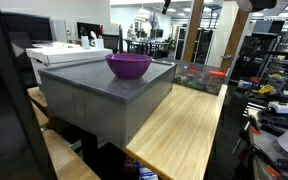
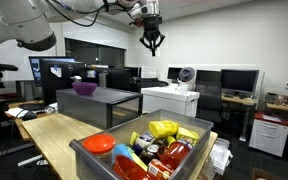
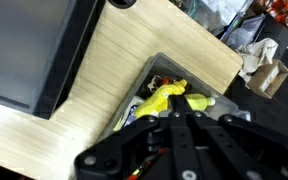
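My gripper (image 2: 153, 53) hangs high in exterior view 2, fingers down, well above the table and the grey bin (image 2: 89, 172). It is shut, and nothing shows between its fingers. In the wrist view the gripper appears over the bin, with a yellow item (image 3: 162, 99) beyond its tips. Several toys or packs lie in the bin, among them a yellow one (image 2: 164, 129), a red one (image 2: 174, 154) and an orange-red round piece (image 2: 98, 143). A purple bowl (image 1: 130, 66) rests on a large grey box (image 1: 109, 100).
Bare wooden tabletop (image 1: 179, 130) lies between the grey box and the bin. In exterior view 2, a white box (image 2: 171, 98) stands behind the bin. Monitors (image 2: 239, 82) are farther back. The gripper has open air around it.
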